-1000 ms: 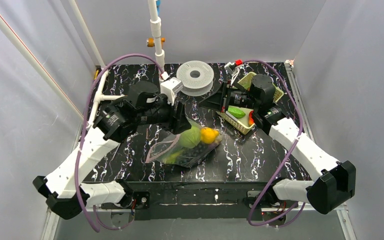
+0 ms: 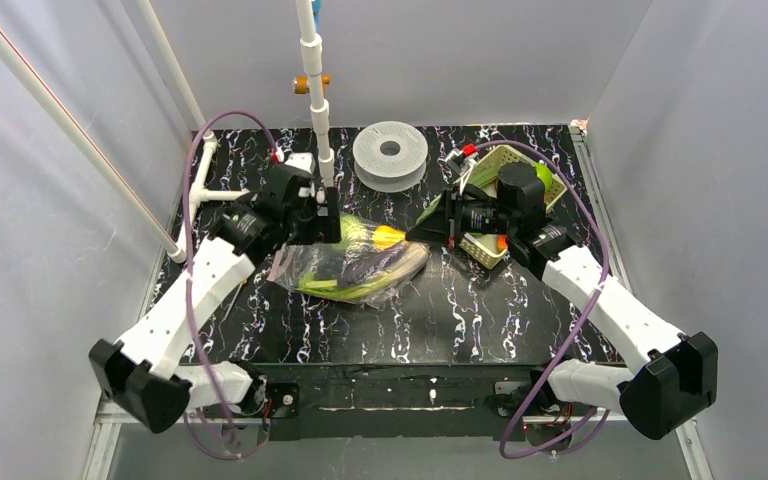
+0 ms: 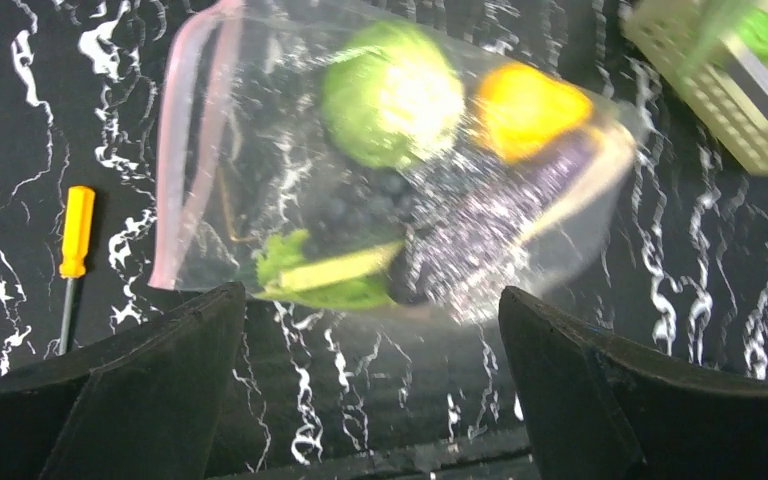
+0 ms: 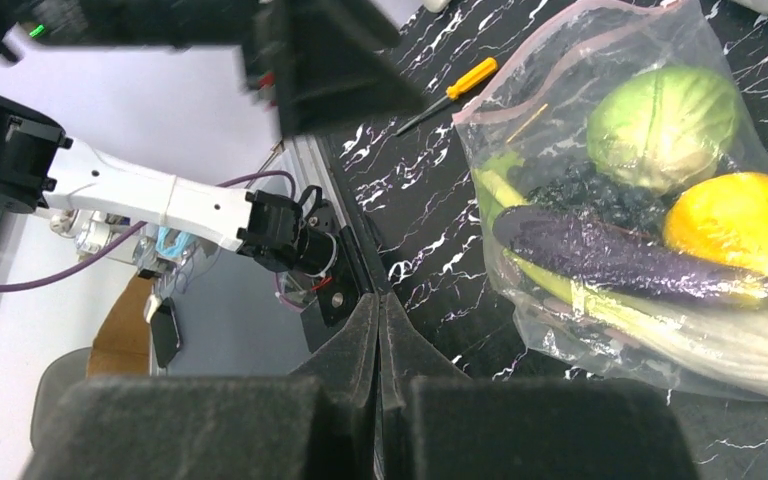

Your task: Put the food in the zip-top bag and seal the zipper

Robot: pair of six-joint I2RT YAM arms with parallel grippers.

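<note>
The clear zip bag (image 2: 295, 270) lies flat on the table, its pink-edged mouth (image 3: 168, 190) towards the left. Inside it are a cabbage (image 4: 660, 125), a yellow vegetable (image 4: 735, 225), dark grapes (image 4: 585, 195), an eggplant (image 4: 610, 250), a pale bundle (image 4: 730, 350) and green stalks (image 4: 498, 188). Whether the zipper is sealed cannot be told. My left gripper hovers above the bag with its fingers wide apart and nothing held. At the bag's right end, my right gripper has its fingertips pressed together, with nothing seen between them.
A basket (image 2: 485, 250) holding more food stands at the right, partly under my right arm. A white spool (image 2: 390, 150) sits at the back. A yellow-handled screwdriver (image 3: 77, 230) lies left of the bag. The front of the table is clear.
The bag has settled from raised and slanting to flat, its mouth now pointing left. My left gripper has let go of the bag, turned and drawn back above it, now open. The right arm has shifted slightly.
</note>
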